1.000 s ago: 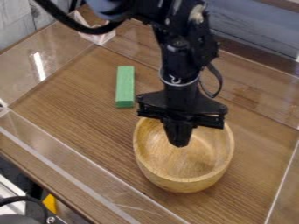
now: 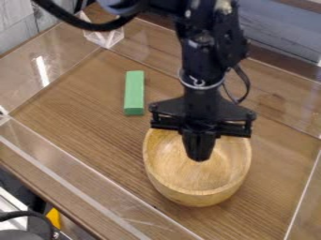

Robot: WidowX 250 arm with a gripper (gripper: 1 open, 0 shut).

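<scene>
My black gripper (image 2: 198, 150) hangs over a light wooden bowl (image 2: 189, 184), its tip low in the bowl's upper part, shut with nothing visible between its fingers. A green block (image 2: 134, 92) lies on the table to the upper left of the bowl.
The wooden table (image 2: 75, 122) has free room left and right of the bowl. A clear object (image 2: 103, 30) stands at the back left. Walls and rails edge the table at the back and front left.
The arm has shifted slightly over the bowl; the bowl and green block look unmoved.
</scene>
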